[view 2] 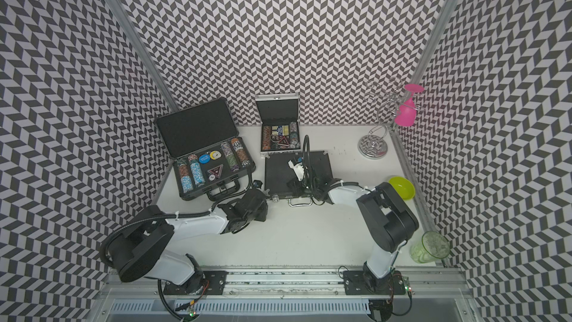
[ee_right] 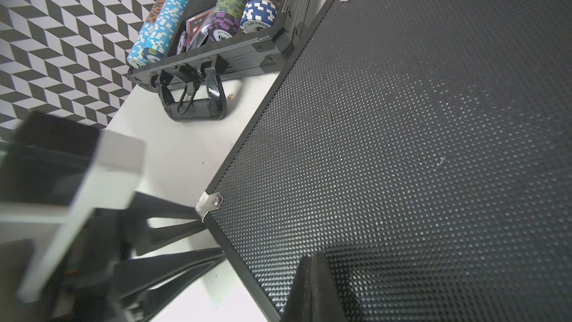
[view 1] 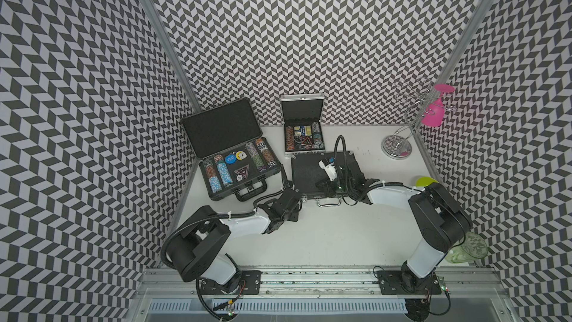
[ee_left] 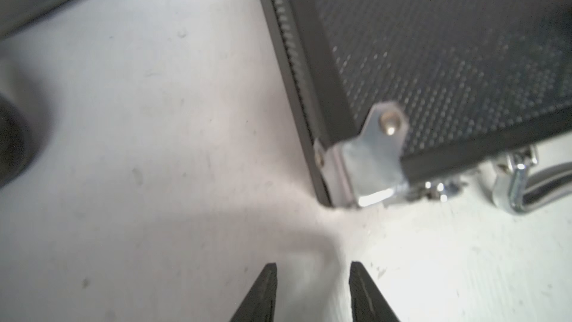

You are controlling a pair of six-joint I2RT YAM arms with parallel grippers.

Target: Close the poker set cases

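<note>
Three cases: a large black one point(view 1: 221, 125) at left, lid raised, chips showing; a small silver-rimmed one point(view 1: 302, 108) at the back, open; a middle black case point(ee_right: 429, 113) with its lid down, silver corners and handle point(view 2: 299, 202). My left gripper is part open and empty, at that case's front-left corner. My right gripper is shut, its tips on or just over the middle case's lid.
A chrome stand point(view 1: 396, 146) with a pink cup hanging on it is back right. A yellow bowl point(view 2: 402, 187) and green glass vessel point(view 2: 429, 246) line the right edge. The front of the table is clear.
</note>
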